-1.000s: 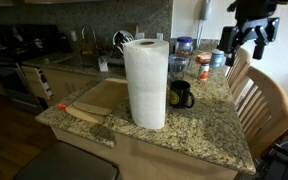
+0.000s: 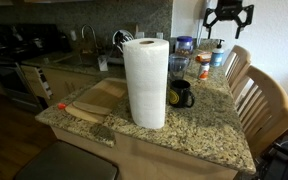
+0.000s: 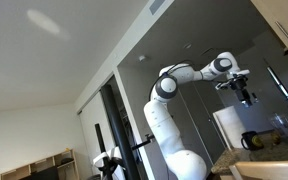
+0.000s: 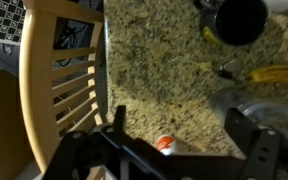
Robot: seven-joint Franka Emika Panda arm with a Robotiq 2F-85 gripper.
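My gripper (image 2: 227, 24) hangs in the air over the far end of the counter, fingers apart. In the wrist view its two fingers (image 4: 117, 128) stand wide of each other with nothing held. A red-and-white container (image 4: 169, 144) shows below and between them; it (image 2: 204, 68) stands on the counter. A clear vessel (image 4: 264, 110) is partly covered by the right finger. Farther up is a black mug (image 4: 239, 20), which stands beside the paper towel roll (image 2: 147, 85) in the first exterior view. A yellow object (image 4: 274, 75) lies near the mug.
Wooden chairs (image 2: 269, 105) line the counter's right side. A blue-labelled pump bottle (image 2: 218, 54) and a purple-lidded jar (image 2: 184, 46) stand toward the back. A cutting board (image 2: 99, 98) lies at left. The granite counter (image 2: 209, 130) is clear at its front right.
The counter objects have not moved.
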